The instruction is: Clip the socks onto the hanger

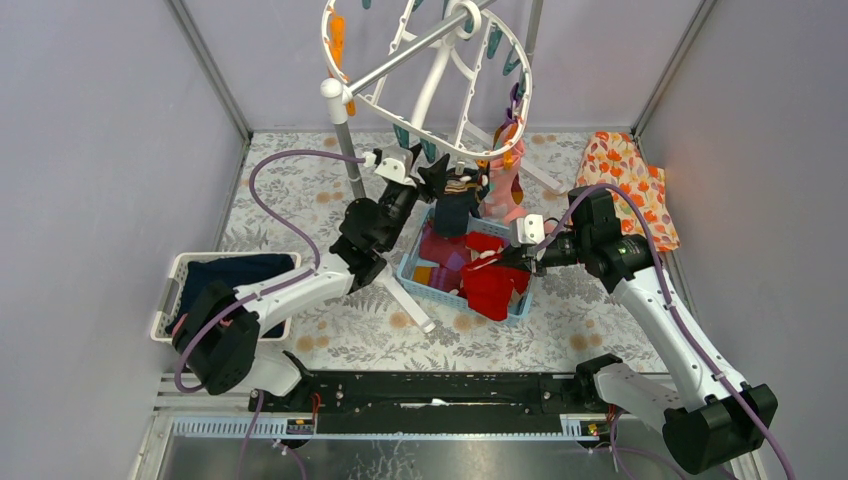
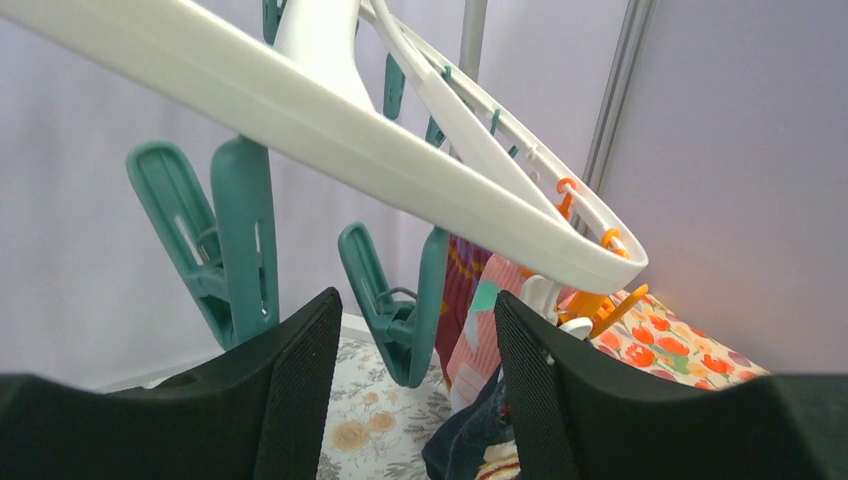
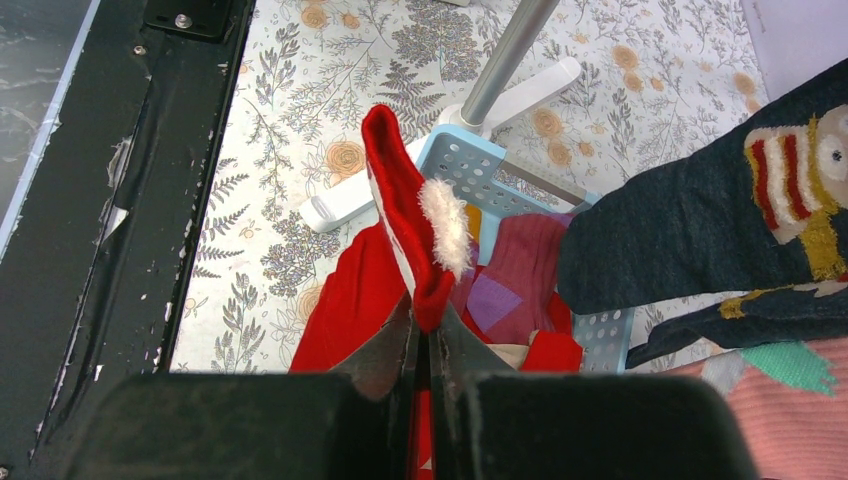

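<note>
A white ring hanger (image 1: 440,140) carries teal and orange clips. My left gripper stands part open beneath the ring, facing a teal clip (image 2: 432,300) just beyond its fingertips. My right gripper is shut on a red sock (image 3: 395,200) with white fluff, over the blue basket (image 3: 460,150). A dark navy sock (image 1: 455,215) and a pink sock (image 1: 500,190) hang from the hanger; whether the navy one's clip is fastened is hidden in the top view.
A white basket (image 1: 163,320) with dark cloth stands at the left. An orange floral cushion (image 1: 650,200) lies at the back right. The hanger's pole and white feet stand around the blue basket.
</note>
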